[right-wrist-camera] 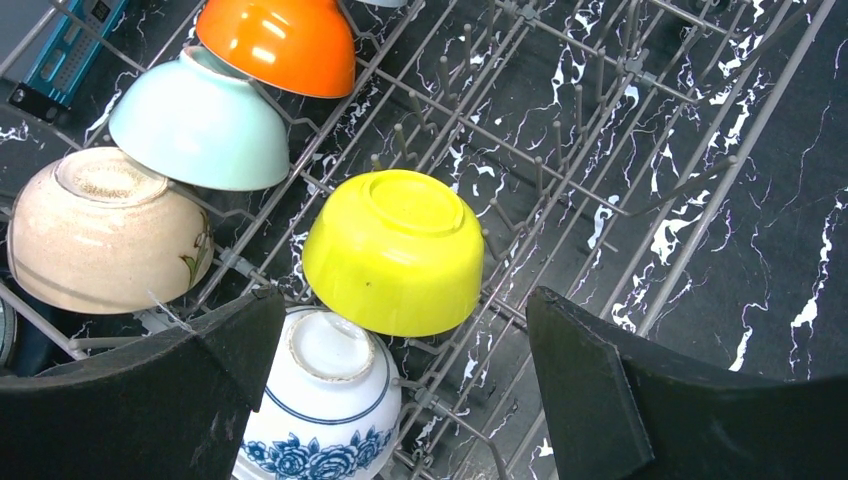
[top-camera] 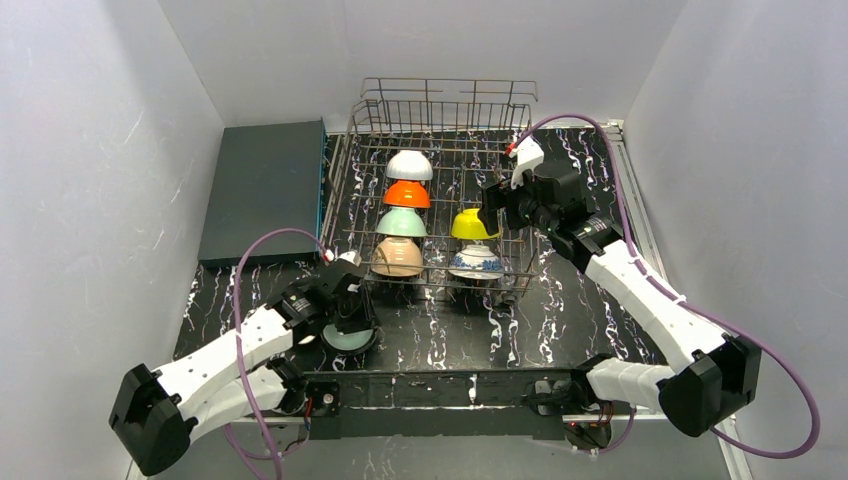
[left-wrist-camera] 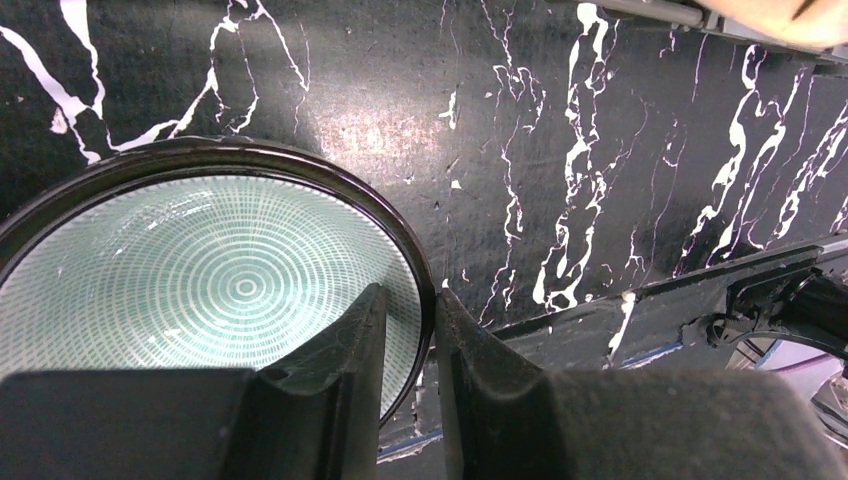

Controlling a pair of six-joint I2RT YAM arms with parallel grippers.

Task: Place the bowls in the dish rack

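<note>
A dark-rimmed pale green bowl (top-camera: 348,340) (left-wrist-camera: 200,280) lies upright on the counter. My left gripper has its fingertips close together at that bowl's right rim. In the rack, upside down, sit white (top-camera: 409,163), orange (right-wrist-camera: 275,45), mint (right-wrist-camera: 200,135) and beige (right-wrist-camera: 110,240) bowls in the left column, and yellow (right-wrist-camera: 390,265) and blue-patterned (right-wrist-camera: 320,420) bowls on the right. My right gripper hangs open over the yellow bowl, nothing held.
The wire rack (top-camera: 448,105) has free tines at the back and right. A dark slab (top-camera: 260,185) lies at the back left. A pale object (top-camera: 305,340) is partly hidden by the left arm. The right front counter is clear.
</note>
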